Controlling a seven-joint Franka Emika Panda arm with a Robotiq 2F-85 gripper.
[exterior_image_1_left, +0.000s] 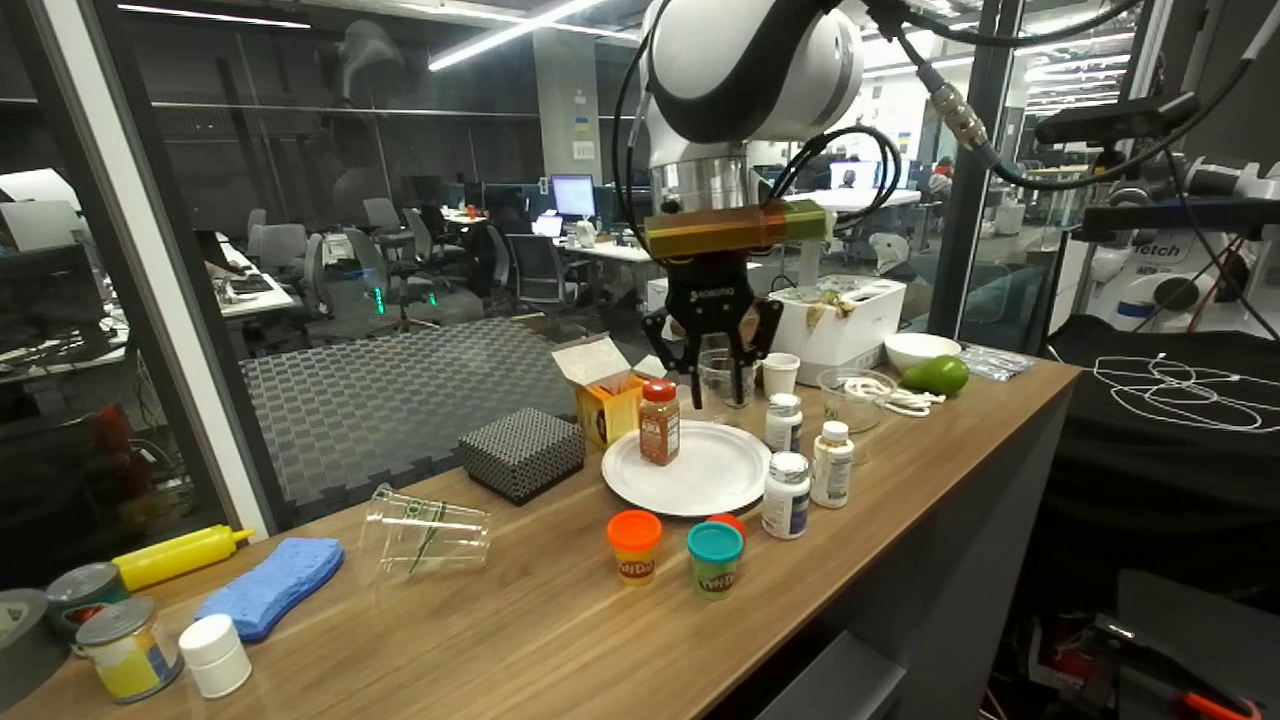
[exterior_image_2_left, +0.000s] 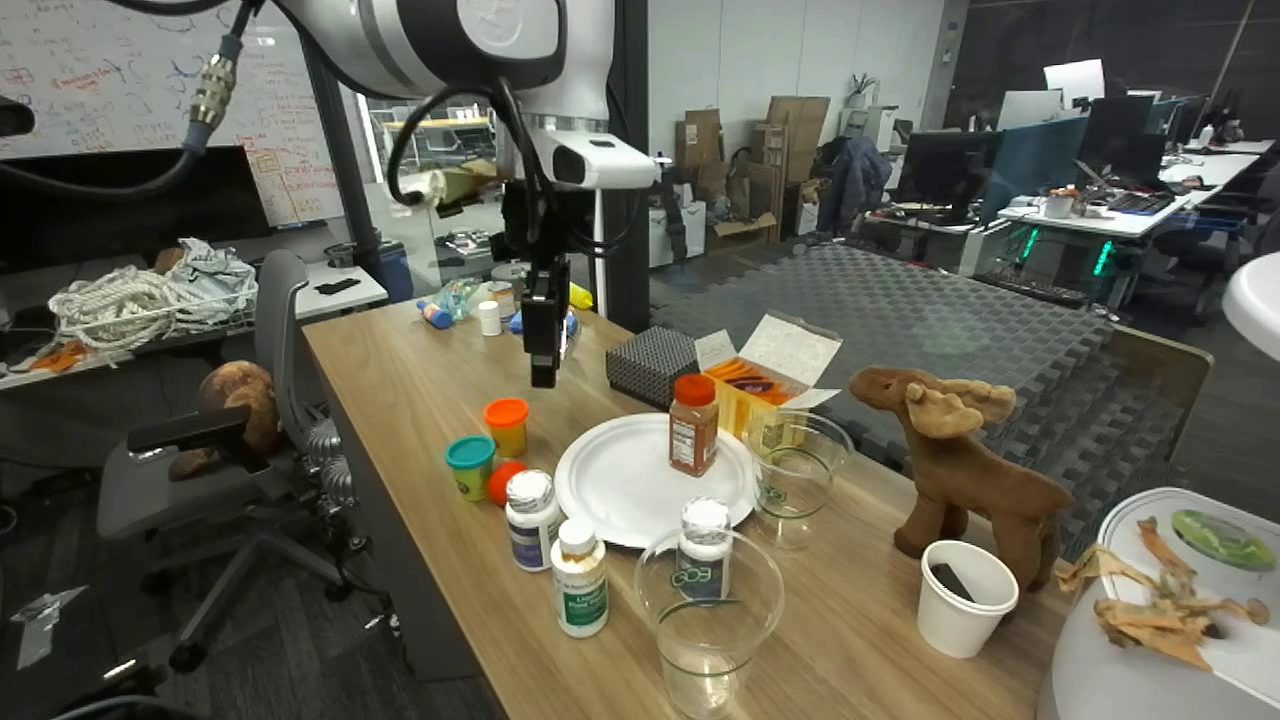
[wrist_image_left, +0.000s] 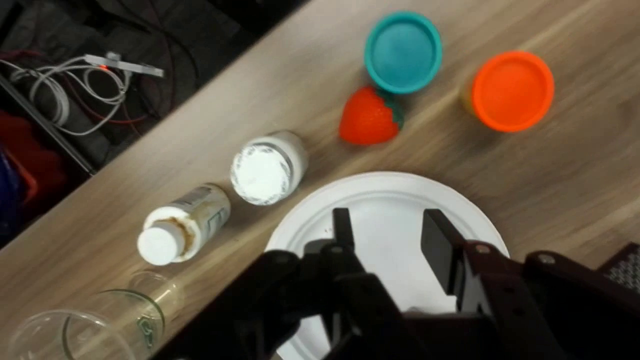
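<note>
My gripper hangs fingers-down in the air above the table, its fingers apart and nothing between them. In the wrist view, the white plate lies beneath the fingertips, partly covered by the gripper. On that plate stands a spice jar with a red lid, upright. Beside the plate are an orange-lidded Play-Doh tub, a teal-lidded one and a red strawberry. Several white pill bottles stand around the plate's edge, among them one with a yellowed neck and a wider one.
A dark patterned box and an open yellow carton stand behind the plate. One clear cup lies on its side; others stand upright near a brown moose toy and a paper cup. Free wood lies in front of the sponge.
</note>
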